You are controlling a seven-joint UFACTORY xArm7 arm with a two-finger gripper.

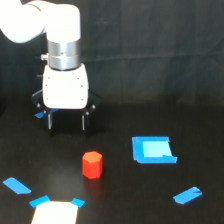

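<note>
A red six-sided block (92,165) rests on the dark table, left of centre and toward the front. My gripper (67,122) hangs from the white arm behind the block and a little to its left. Its two dark fingers are spread apart, so it is open, and nothing shows between them. The gripper and the block do not touch.
A light blue square framed in blue tape (155,150) lies to the right of the block. A white square (55,213), with blue tape at its corners, is cut off by the front edge. Blue tape strips (187,195) mark the table. Open table surrounds the block.
</note>
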